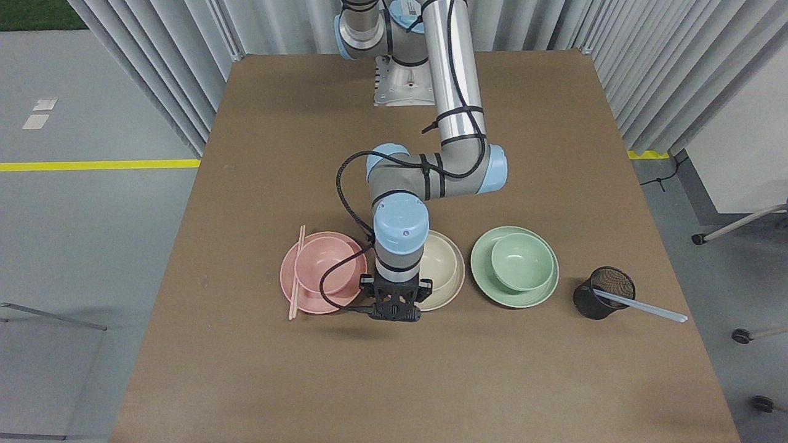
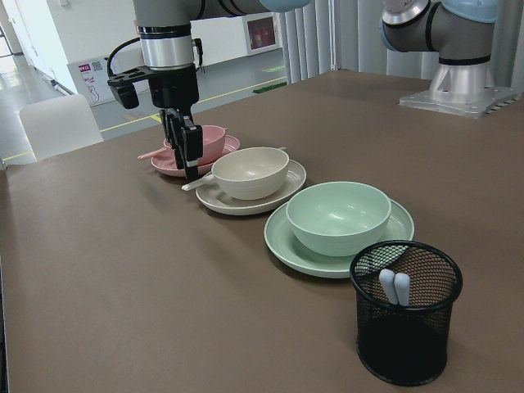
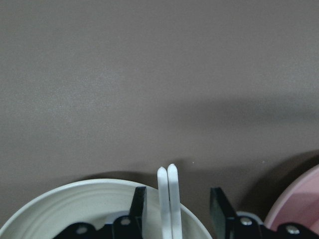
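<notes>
My gripper hangs low at the near end of the cream plate (image 2: 246, 210), open, its two black fingers either side of a pair of white chopsticks (image 3: 169, 199) that lie on the plate beside the cream bowl (image 2: 250, 172). The finger tips stand apart from the chopsticks. In the front view the gripper body hides the chopsticks and part of the plate.
A pink bowl (image 1: 325, 258) on a pink plate with pink chopsticks (image 1: 293, 295) is at left; a green bowl (image 1: 522, 262) on a green plate at right. A black mesh cup (image 2: 401, 344) with white chopsticks stands far right. The near table (image 1: 421, 384) is clear.
</notes>
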